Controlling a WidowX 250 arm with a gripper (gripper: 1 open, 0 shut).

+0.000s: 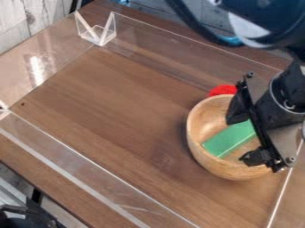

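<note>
A wooden bowl [205, 120] sits at the right of the table, holding a green block [224, 140]. My dark gripper [259, 135] is over the bowl's right side, covering much of it and part of the block. Whether anything is between its fingers is hidden. A red object [223, 90] lies just behind the bowl.
A clear plastic holder [95, 30] stands at the back left. The wooden table [113, 107] is free in its middle and left, with clear strips along its edges.
</note>
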